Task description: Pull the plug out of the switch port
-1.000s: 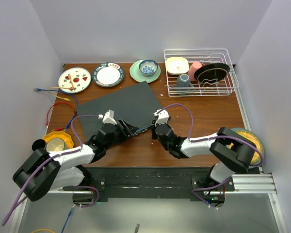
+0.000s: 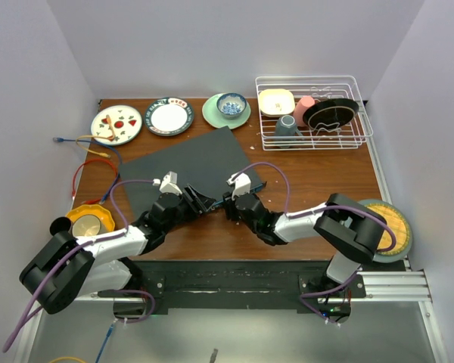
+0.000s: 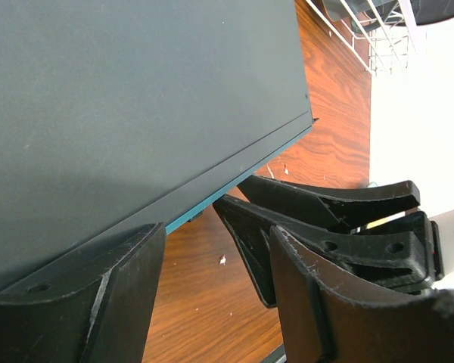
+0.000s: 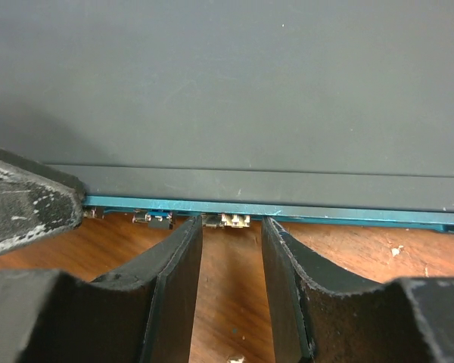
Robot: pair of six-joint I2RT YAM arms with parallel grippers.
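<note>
The dark grey switch (image 2: 189,159) lies flat on the table, its blue-edged front face toward the arms. In the right wrist view small connectors (image 4: 234,220) sit along that edge; I cannot tell which is a plug. My right gripper is open just in front of them, with nothing held. My left gripper (image 2: 202,200) stands open over the switch's front left part; in the left wrist view its fingers frame the switch's edge, and the right gripper's black fingers reach to it.
Plates and a bowl (image 2: 231,106) line the back, beside a white dish rack (image 2: 314,140). Coloured cables and a yellow dish (image 2: 100,212) are at the left. Bare wood (image 2: 333,174) is free at the right.
My right gripper has moved leftward along the switch's front edge, closer to the left gripper. The left arm has stayed still.
</note>
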